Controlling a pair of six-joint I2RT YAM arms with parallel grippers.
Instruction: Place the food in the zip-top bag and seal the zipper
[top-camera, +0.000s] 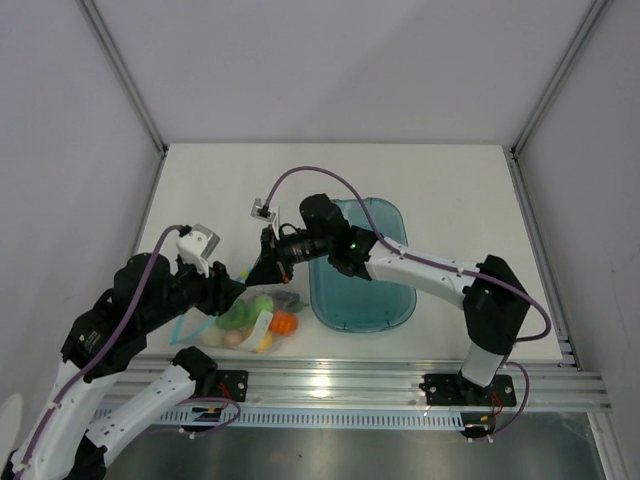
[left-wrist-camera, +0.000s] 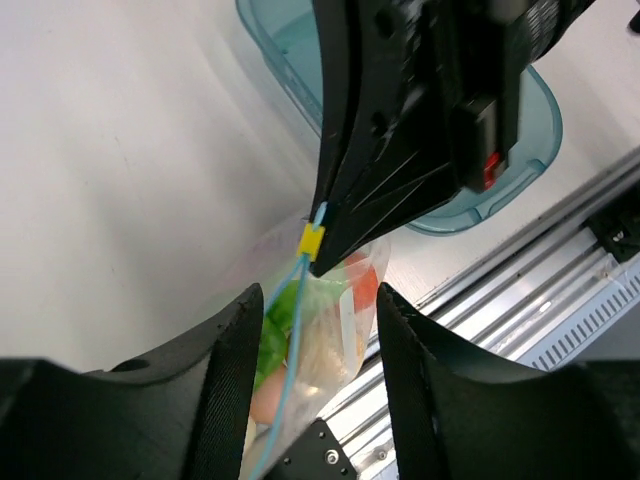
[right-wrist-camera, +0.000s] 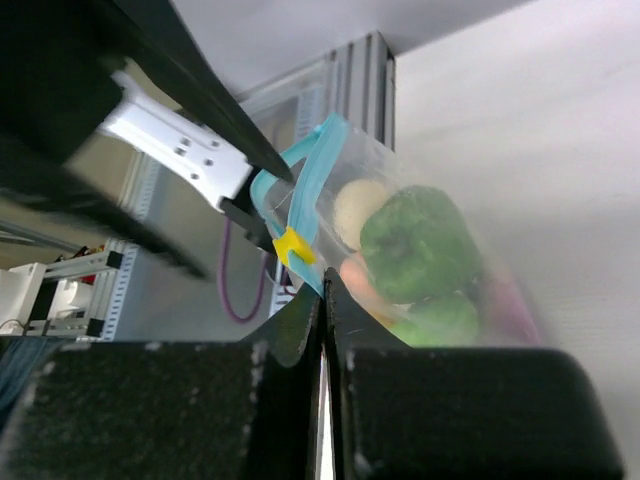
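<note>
The clear zip top bag (top-camera: 262, 338) lies near the table's front left, with a green pepper (right-wrist-camera: 418, 245), an orange-red item (top-camera: 284, 323) and other food inside. Along its mouth runs a light blue zipper strip (left-wrist-camera: 294, 345), with a yellow slider (left-wrist-camera: 311, 240) at one end. My right gripper is shut on the bag's corner beside that slider. Facing it, my left gripper is open around the strip, a gap showing on each side. In the right wrist view the left gripper's fingers (right-wrist-camera: 225, 110) stand apart near the strip.
An empty blue-green bin (top-camera: 365, 305) stands right of the bag, partly under the right arm. The metal rail (top-camera: 320, 380) borders the table's front edge. White table (top-camera: 300, 165) lies bare at the back. Both grippers are very close together.
</note>
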